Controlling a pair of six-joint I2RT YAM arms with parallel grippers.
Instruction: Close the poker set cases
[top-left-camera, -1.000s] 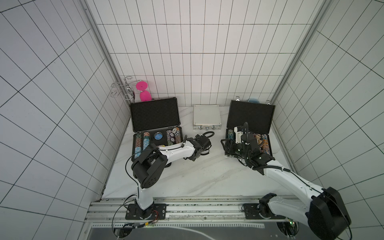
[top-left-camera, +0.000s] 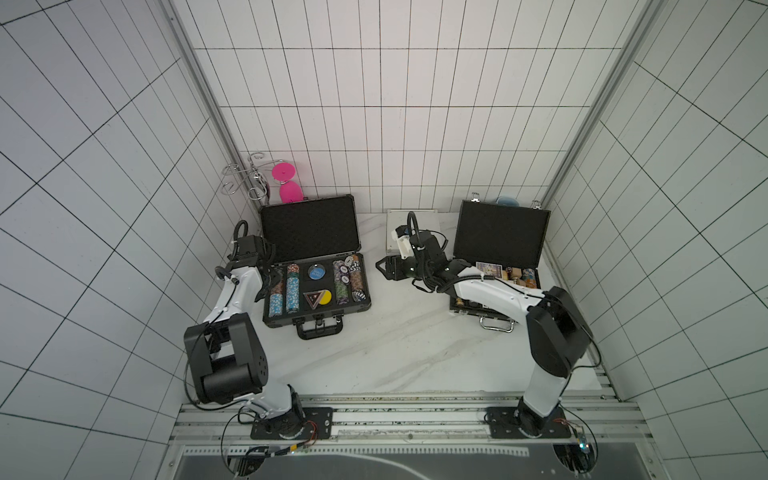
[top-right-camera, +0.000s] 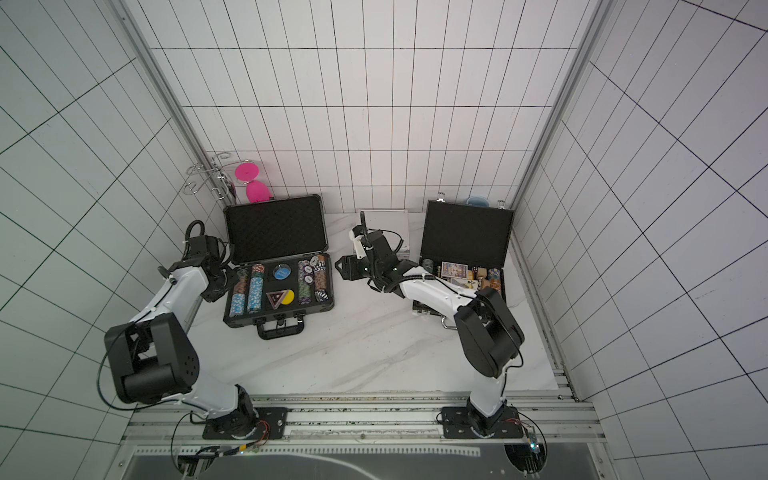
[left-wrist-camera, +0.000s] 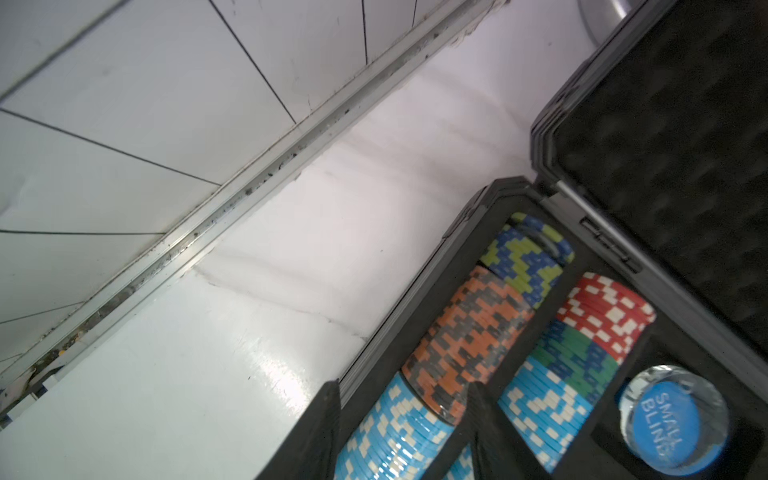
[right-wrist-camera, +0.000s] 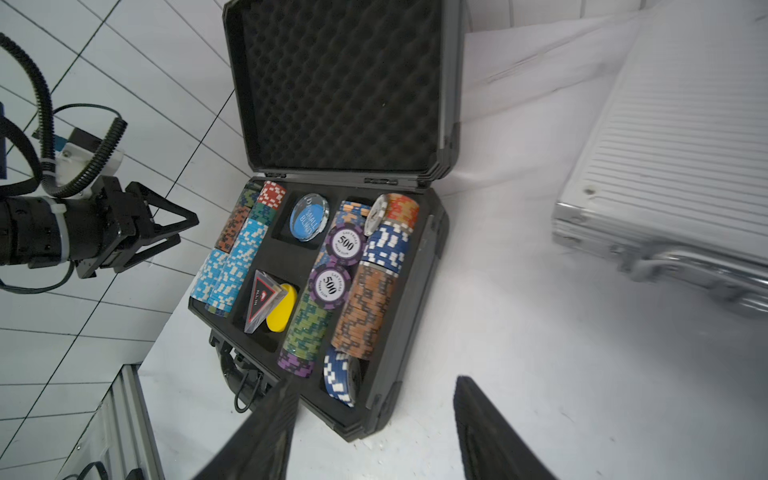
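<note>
On the left of the table a black poker case (top-left-camera: 317, 323) stands open, its foam-lined lid (top-left-camera: 310, 228) upright at the back and chips showing inside. At its left side hovers my left gripper, open and empty above the case's edge. A second case (top-right-camera: 497, 298) on the right is open too, its dark lid (top-right-camera: 466, 232) raised; my right arm covers part of it. Between the cases, over bare table, is my right gripper, part open with nothing between its fingers. A silver case (right-wrist-camera: 680, 136) sits shut at the back middle.
A wire stand (top-left-camera: 254, 177) with pink discs (top-left-camera: 283, 172) stands behind the left case's lid. A blue round item (top-left-camera: 507, 201) shows behind the right lid. Tiled wall (left-wrist-camera: 112, 120) runs close along the left. The front middle of the table is clear.
My left arm has swung from the table's middle to the left case's far left side. The right arm has moved left from the right case to the middle. Both open lids stand as before.
</note>
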